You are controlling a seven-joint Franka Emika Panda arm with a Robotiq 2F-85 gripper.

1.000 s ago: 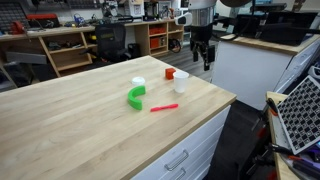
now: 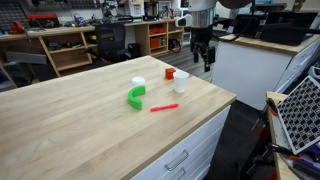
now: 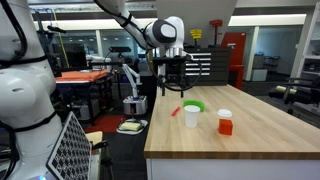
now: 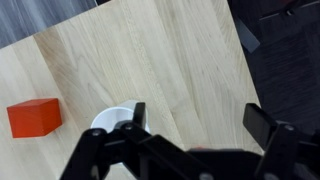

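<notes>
My gripper (image 2: pixel 200 58) hangs above the right end of the wooden table, its fingers open and empty. In the wrist view its two dark fingers (image 4: pixel 262 124) stand wide apart over bare wood. A white cup (image 4: pixel 112 118) is partly covered by the left finger in that view. Beside the cup sits a red-orange block (image 4: pixel 34 118). Exterior view 1 has the cup (image 2: pixel 180 83) upright, the block (image 2: pixel 170 72) just behind it, a green curved piece (image 2: pixel 136 98) to the left and a red stick (image 2: pixel 164 107) lying in front. A second white round item (image 2: pixel 138 81) stands farther back.
The table (image 3: pixel 250 152) is bare over much of its length. Its edge drops to a dark floor (image 4: pixel 285 60). A black-and-white checkered board (image 2: pixel 298 115) stands close to the right. An office chair (image 2: pixel 112 44) is in the background.
</notes>
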